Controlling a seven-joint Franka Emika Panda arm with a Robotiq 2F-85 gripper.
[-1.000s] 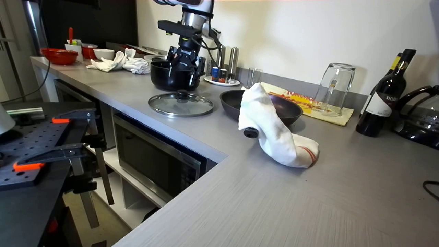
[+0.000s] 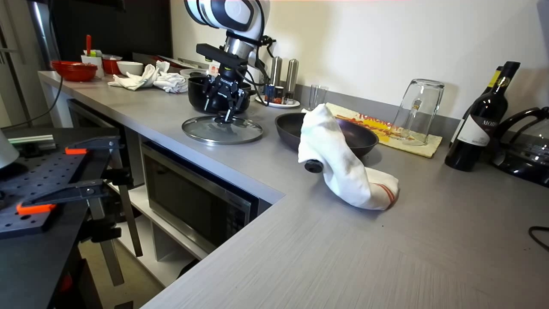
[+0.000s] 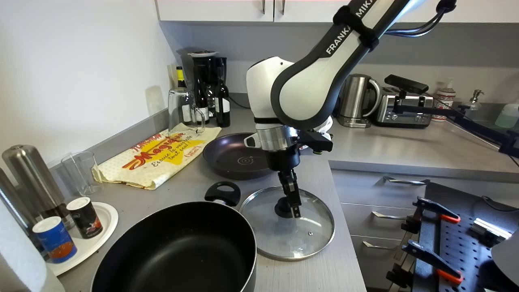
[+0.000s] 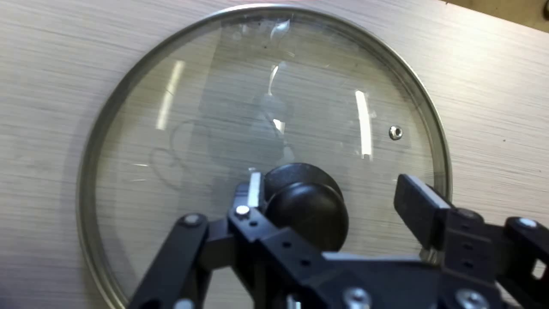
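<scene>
A round glass lid (image 3: 311,233) with a metal rim lies flat on the counter beside a black pot (image 3: 194,248). My gripper is lowered over its black knob (image 4: 309,216). In the wrist view the fingers stand open on either side of the knob. The left finger (image 4: 254,190) is right against or very close to it, while a wide gap separates it from the right finger (image 4: 419,206). Exterior view 2 shows the gripper (image 3: 294,211) right over the knob. In exterior view 1 the arm partly hides the pot.
A dark frying pan (image 3: 233,155) sits close to the lid, with a white towel (image 2: 334,159) draped over its handle. Salt and pepper cans stand on a white plate (image 3: 104,224) near the pot. The counter's front edge runs close to the lid; the counter's near corner is clear.
My gripper has come down from above the pot's front to the lid's knob. The lid has shifted slightly left in exterior view 1. Towel and pan have not moved.
</scene>
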